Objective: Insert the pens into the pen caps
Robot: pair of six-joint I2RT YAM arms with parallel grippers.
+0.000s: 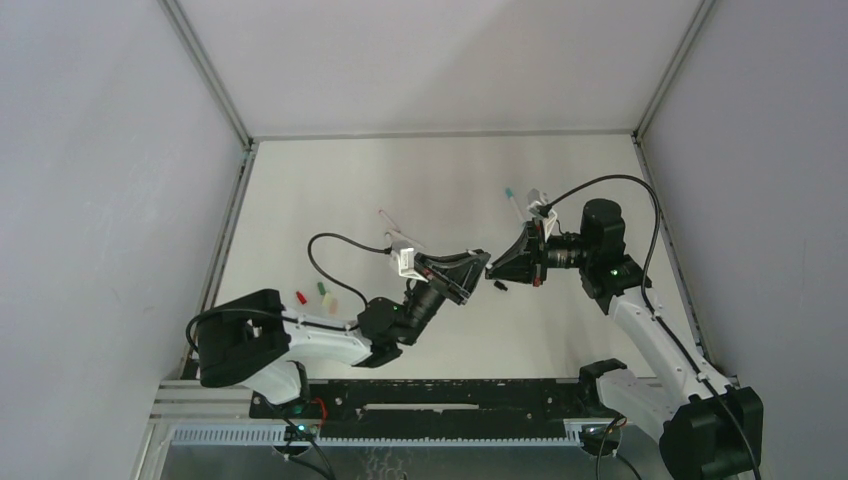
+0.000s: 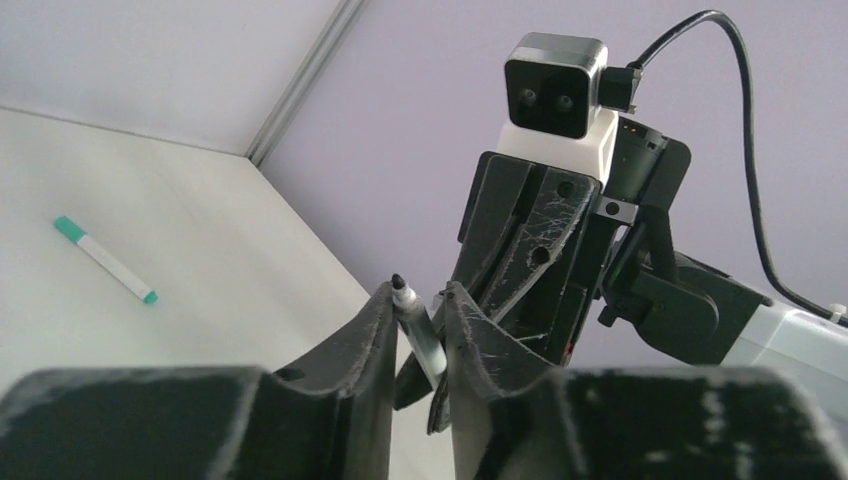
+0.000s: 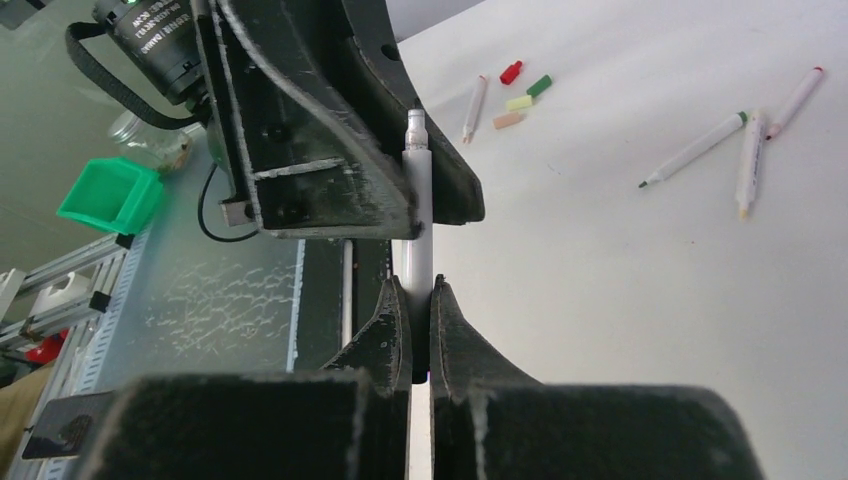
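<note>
A white pen with a dark tip (image 2: 425, 340) is held clear of the table by my right gripper, which is shut on its black end. Around the tip half of that pen stands my left gripper, its fingers part open with the pen between them; contact is unclear. Loose caps lie at the left: red (image 3: 511, 72), green (image 3: 538, 86), yellow (image 3: 520, 103) and tan (image 3: 508, 119). A black cap (image 1: 500, 285) rests just below the right gripper in the top view. Pens on the table include a green-ended one (image 3: 693, 148), a tan-tipped one (image 3: 750, 165) and a red-ended one (image 3: 797, 102).
A white pen with teal ends (image 2: 110, 262) lies at the back right. One more pen (image 3: 473, 108) sits beside the loose caps. Off the table stands a green bin (image 3: 112, 194). The table's far middle is bare.
</note>
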